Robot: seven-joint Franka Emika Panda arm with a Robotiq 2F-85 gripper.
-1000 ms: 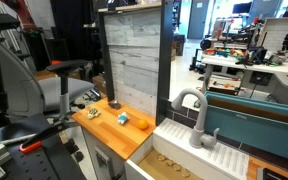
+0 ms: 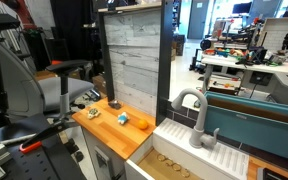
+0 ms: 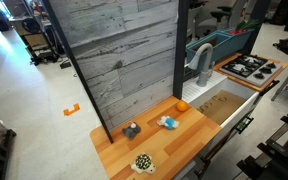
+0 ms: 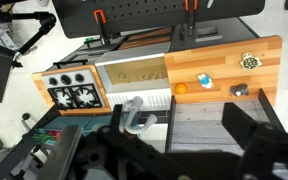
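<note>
My gripper enters at the bottom of the wrist view, its two dark fingers wide apart and nothing between them. It hangs above the toy kitchen counter, clear of everything on it. On the wooden counter (image 3: 174, 148) sit an orange ball-like piece (image 3: 182, 106), a small blue-and-white object (image 3: 168, 122), a dark grey object (image 3: 132, 130) and a pale patterned piece (image 3: 143, 163). All four also show in the wrist view, where the orange piece (image 4: 181, 88) is nearest the sink (image 4: 102, 76).
A grey faucet (image 2: 200, 112) rises behind the sink. The stove top (image 3: 252, 67) lies beyond it, at the counter's far end. A grey plank wall (image 3: 134, 80) with a dark frame backs the counter. Bare wood surrounds the small objects.
</note>
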